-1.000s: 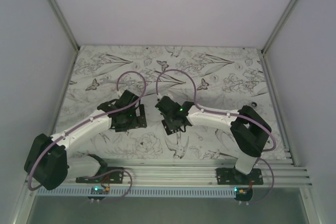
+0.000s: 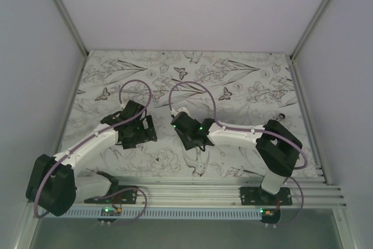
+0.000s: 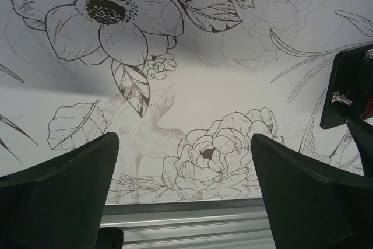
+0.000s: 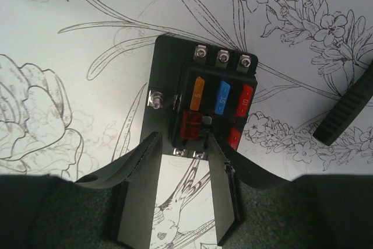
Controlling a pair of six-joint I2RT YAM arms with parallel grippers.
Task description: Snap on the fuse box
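Observation:
The black fuse box [image 4: 164, 65] lies on the floral mat in the right wrist view, with orange, blue and red fuses, screw terminals and a dark red translucent piece over its lower middle. My right gripper is over its lower edge, fingertips apart beside that red piece. In the top view the box is largely hidden under my right gripper [image 2: 183, 124]. My left gripper stands open over bare mat, the box [image 3: 337, 74] partly visible at its right.
A black bar-shaped object [image 4: 344, 109] lies right of the box in the right wrist view. The mat [image 2: 186, 74] is clear toward the back. Metal rails [image 2: 192, 182] run along the front edge.
Compared with about a second ago, both arms have shifted left in the top view, the right gripper also slightly toward the front.

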